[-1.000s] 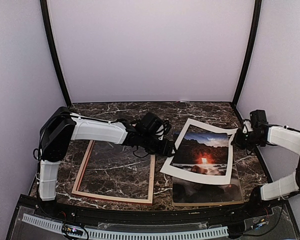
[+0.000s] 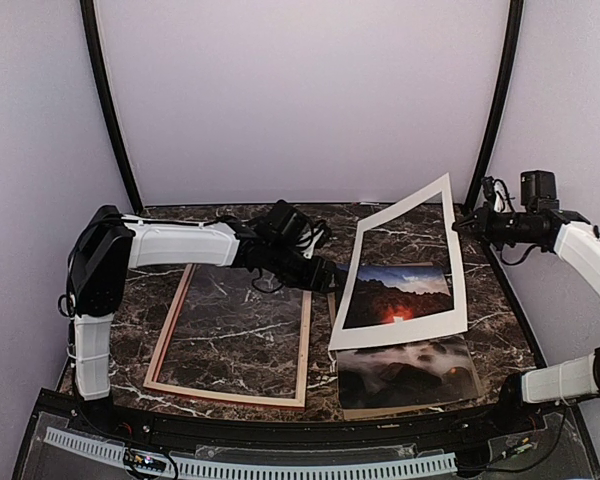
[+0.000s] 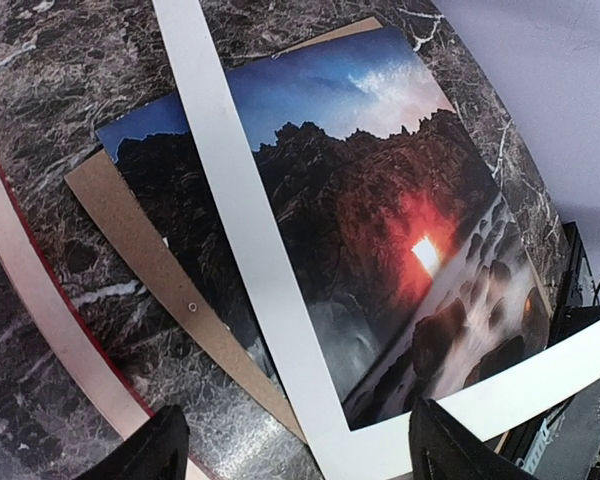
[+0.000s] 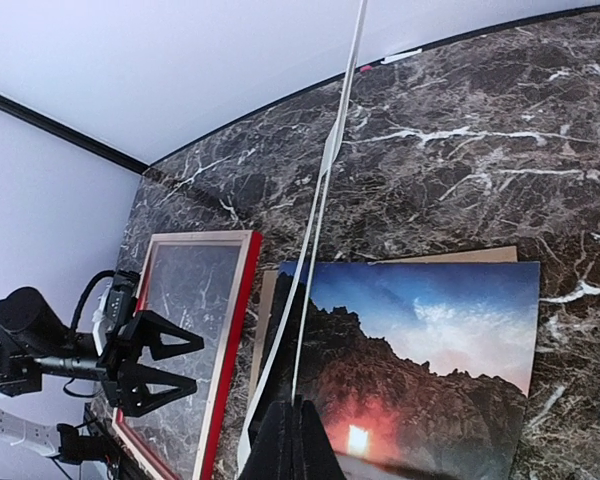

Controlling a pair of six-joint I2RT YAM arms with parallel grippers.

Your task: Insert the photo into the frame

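Note:
The landscape photo (image 2: 400,290) lies on the table over a brown backing board (image 3: 160,260). A white mat (image 2: 445,325) is lifted and tilted above it, a lower corner (image 3: 330,450) near my left gripper. In the top view, my right gripper (image 2: 460,226) is raised at the mat's right edge; the right wrist view shows its fingers (image 4: 270,445) shut on that thin edge. My left gripper (image 2: 325,280), seen from the right wrist, has its fingers (image 4: 170,337) apart and nothing between them. The wooden, red-sided frame (image 2: 305,340) lies flat on the left.
Dark marbled tabletop (image 4: 480,160) is bare behind the photo. White walls close in the back and both sides. My left arm (image 2: 185,243) reaches across the frame's far end.
My right gripper has risen, lifting the mat from nearly flat over the photo to a steep tilt. My left gripper has shifted slightly left and back.

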